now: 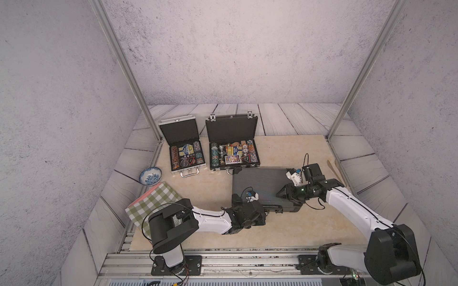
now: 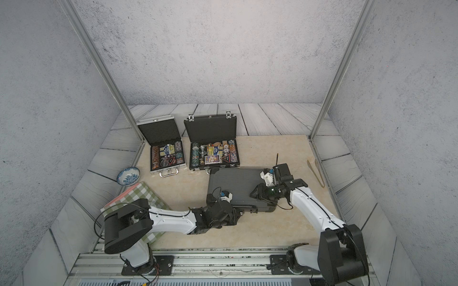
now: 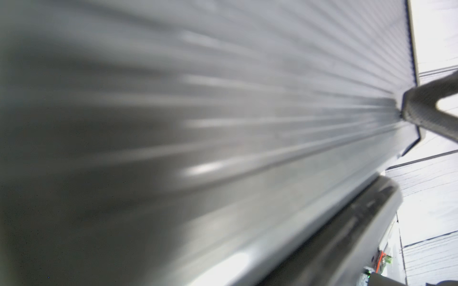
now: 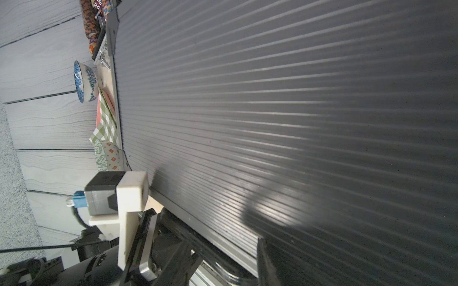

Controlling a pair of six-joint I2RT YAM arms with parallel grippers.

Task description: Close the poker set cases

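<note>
A large dark ribbed case (image 1: pixel 257 183) lies closed at the front middle. My left gripper (image 1: pixel 257 217) is low at its front edge near the handle; in the left wrist view the case's side fills the frame, and I cannot tell how far the fingers stand. My right gripper (image 1: pixel 283 193) rests on the lid's right part, the lid beneath its fingers in the right wrist view; whether it is shut is unclear. Behind stand two open poker cases, a silver-rimmed one (image 1: pixel 186 155) on the left and a black one (image 1: pixel 233 152) in the middle, both holding chips and cards.
A blue-patterned bowl (image 1: pixel 150 175) and folded checked cloths (image 1: pixel 148 207) lie at the left. Wooden tongs (image 2: pixel 315 174) lie at the far right. The back right of the table (image 1: pixel 295 150) is clear.
</note>
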